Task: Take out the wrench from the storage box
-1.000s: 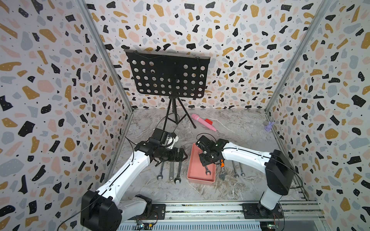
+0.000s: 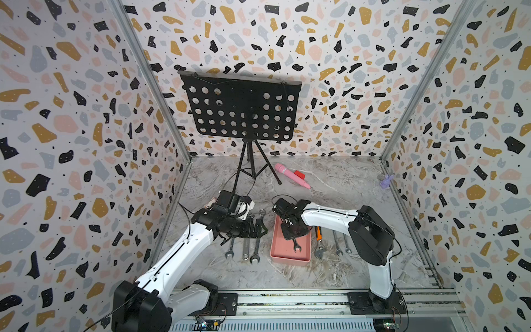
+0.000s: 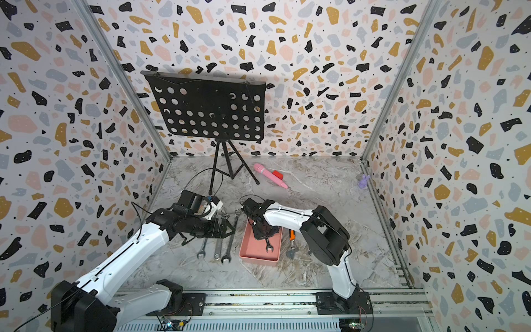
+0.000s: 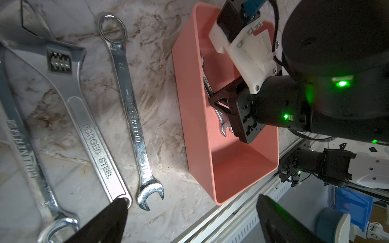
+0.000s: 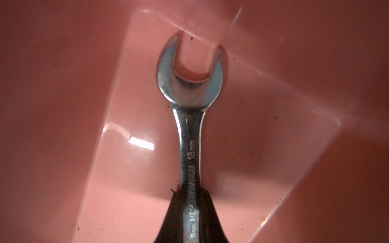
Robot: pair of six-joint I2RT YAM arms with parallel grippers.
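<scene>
The pink storage box stands at front centre. An 18 mm wrench lies in it. My right gripper is down inside the box, its fingers on either side of the wrench's handle, part closed; whether they grip it is unclear. In the left wrist view the right arm covers much of the box. My left gripper stands open above the wrenches left of the box, with nothing seen between its fingers.
Loose wrenches lie left of the box, and an orange-handled tool with more wrenches to its right. A black stand and pink microphone are behind. A small purple object stands at the back right.
My right arm has moved leftward, deeper over the box, its gripper now around the wrench's handle. The box has shifted slightly. The left arm moved a little.
</scene>
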